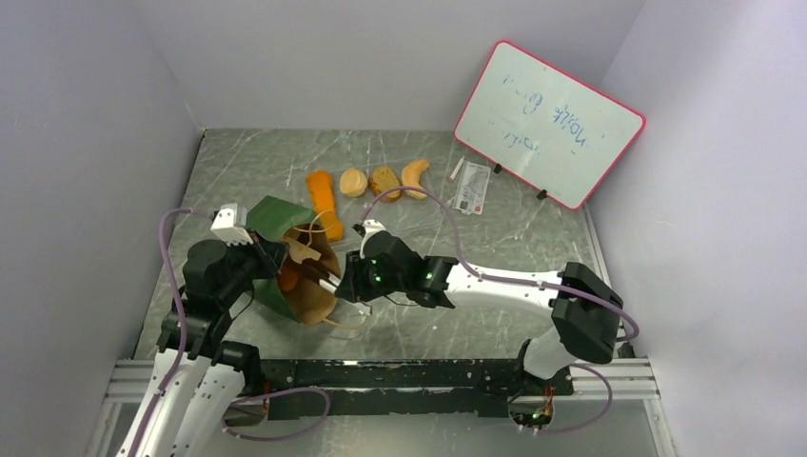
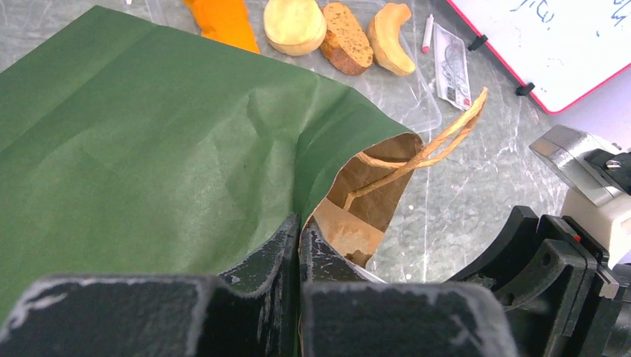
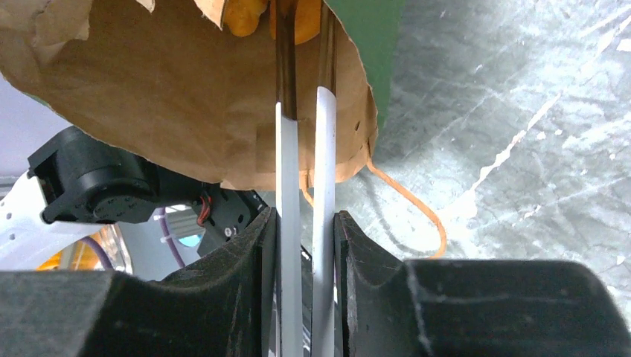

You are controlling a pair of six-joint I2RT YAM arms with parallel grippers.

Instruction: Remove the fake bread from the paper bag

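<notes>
A green paper bag (image 1: 273,214) with brown lining (image 3: 186,97) lies on its side at front left, mouth facing right. My left gripper is shut on the bag's upper rim. My right gripper holds long white-and-metal tongs (image 3: 324,126) reaching into the mouth, their arms slightly apart. At their far ends is orange fake bread (image 3: 245,15), partly hidden by the bag and cut off by the frame's edge; whether it is between them I cannot tell.
Behind the bag lie an orange item (image 1: 322,197), a round bun (image 1: 353,183), a slice (image 1: 384,182) and a curved piece (image 1: 415,174). A whiteboard (image 1: 549,124) stands back right, beside a small clear case (image 1: 473,188). The middle and right of the table are clear.
</notes>
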